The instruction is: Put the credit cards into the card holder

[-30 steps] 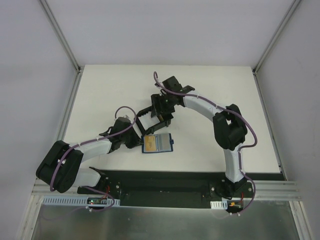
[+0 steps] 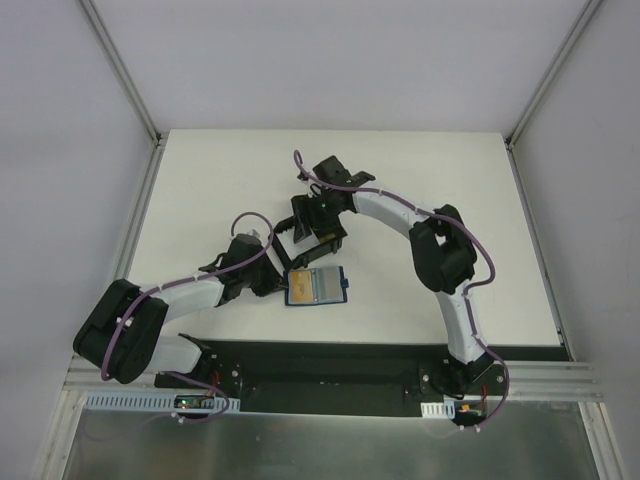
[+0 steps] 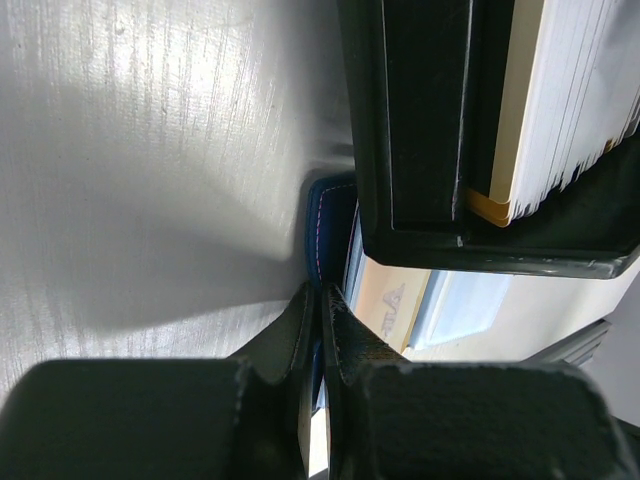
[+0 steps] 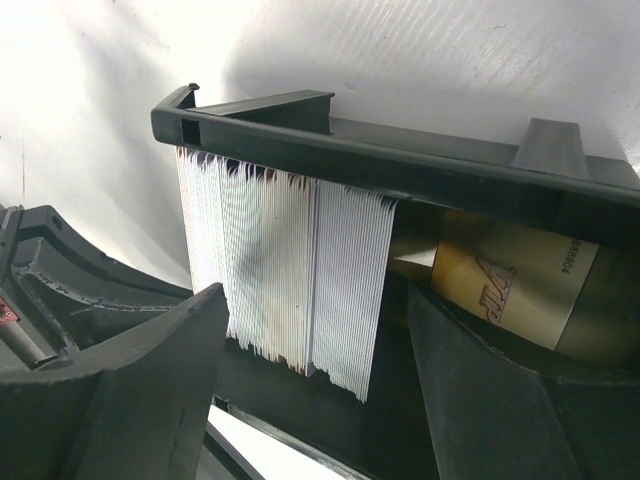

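The card holder (image 2: 315, 286) lies spread out in front of the box, with a gold card showing on its left side and a clear sleeve on its right. At the holder's left edge, my left gripper is shut, its tips against the dark blue border (image 3: 330, 220). Whether that border is pinched between them cannot be told. Over the black box, my right gripper is open. Its fingers straddle the upright white cards (image 4: 280, 270) without closing on them. A gold VIP card (image 4: 510, 280) lies in the box's right part.
The black box (image 2: 283, 250) stands tilted just behind the card holder, its wall (image 3: 430, 120) close to my left fingertips. Free white table (image 2: 430, 160) stretches behind and to both sides.
My right gripper has shifted leftward over the box, from the gold card's side to above the white cards. The left arm, box and card holder look unmoved.
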